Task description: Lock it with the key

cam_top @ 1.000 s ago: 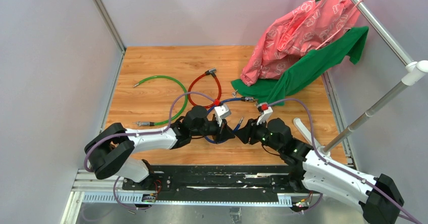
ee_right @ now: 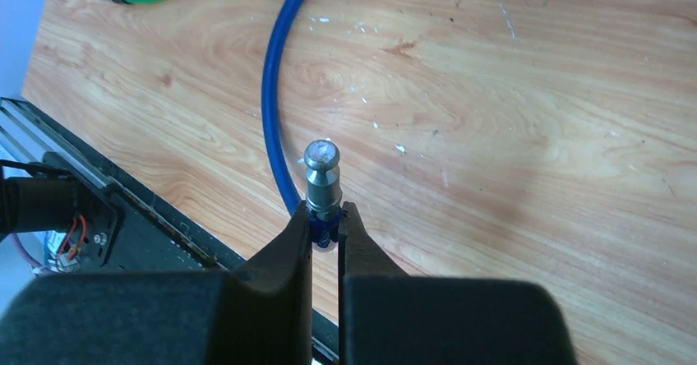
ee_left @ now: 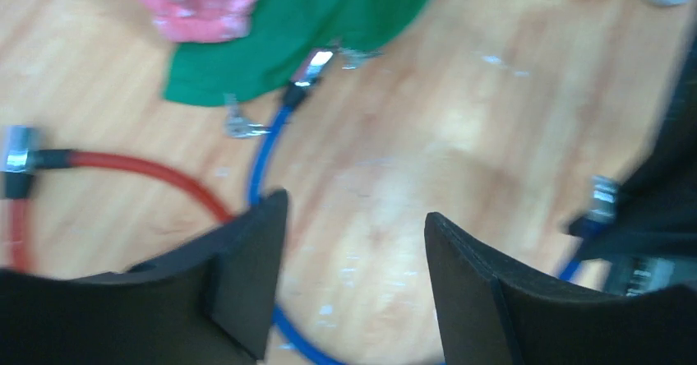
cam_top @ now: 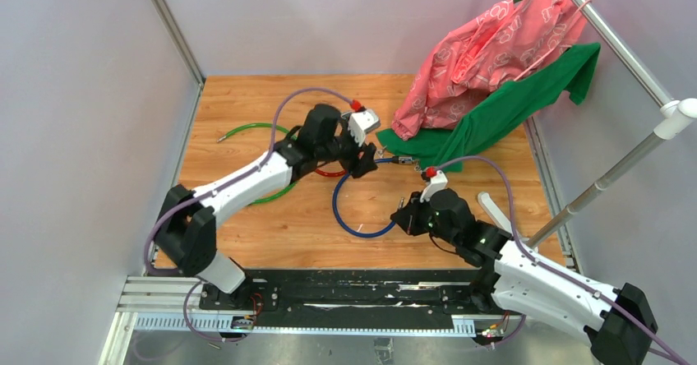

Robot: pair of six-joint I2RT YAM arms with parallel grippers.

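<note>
My right gripper is shut on the metal pin end (ee_right: 322, 172) of the blue cable lock, which points upward. The blue cable (cam_top: 351, 230) loops across the middle of the table to its lock body (ee_left: 306, 77), lying by the green cloth with small metal keys (ee_left: 242, 127) beside it. My left gripper (cam_top: 362, 164) is open above that area, empty between its fingers; its view is blurred.
A red cable lock (ee_left: 140, 164) and a green one (cam_top: 253, 125) lie left and behind. Pink cloth (cam_top: 485, 61) and green cloth (cam_top: 534, 94) hang over the back right near a metal pole (cam_top: 608, 188).
My left gripper has let go of the blue cable end and moved up and back toward the lock body. My right gripper has shut on that end.
</note>
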